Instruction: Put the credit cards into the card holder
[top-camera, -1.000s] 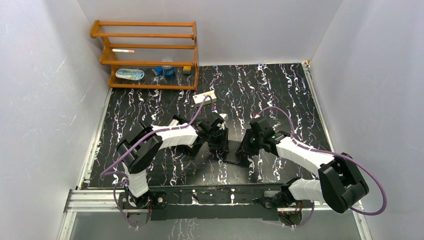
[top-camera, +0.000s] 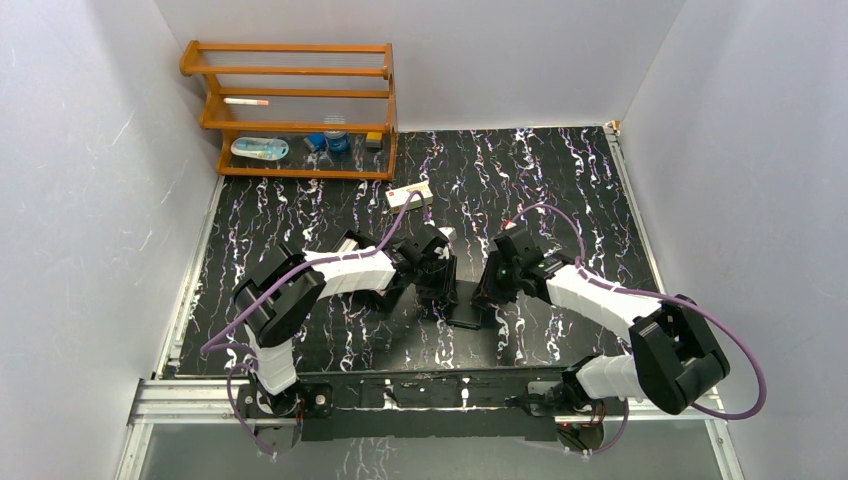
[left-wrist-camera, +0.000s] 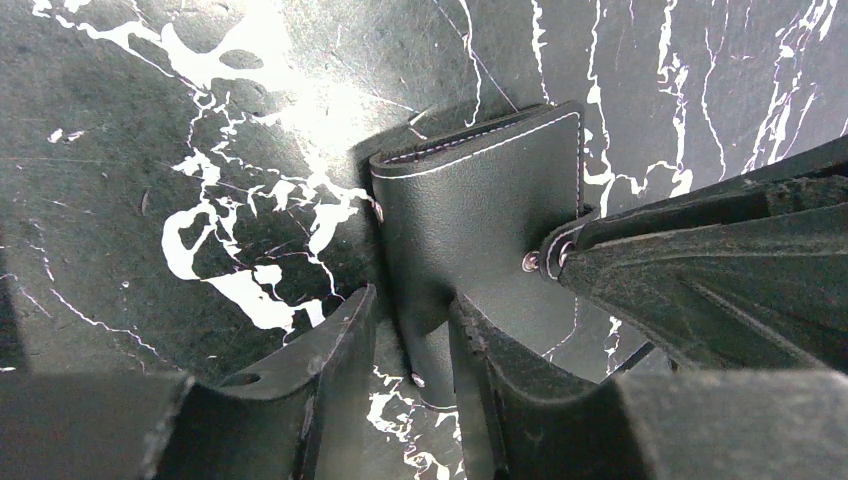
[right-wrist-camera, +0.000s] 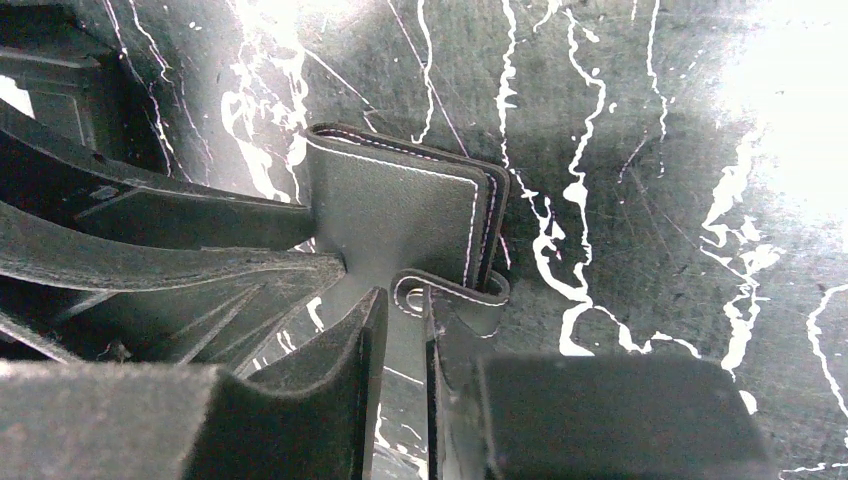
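The black leather card holder stands folded on the dark marbled table between my grippers, with white stitching along its edges. In the left wrist view, its spine side runs down between the fingers of my left gripper, which is shut on it. My right gripper is shut on the holder's small snap strap at the opposite side; a metal stud shows between the fingertips. The strap stands away from the holder's edge. No credit card can be made out clearly in any view.
A dark tray lies partly under the left arm, its contents mostly hidden. Behind it are a small white box and a wooden shelf with several items. The table's right side is clear.
My right arm has shifted slightly to the left and toward the back, over the holder's right side. The left arm stays where it was, and the holder has hardly moved.
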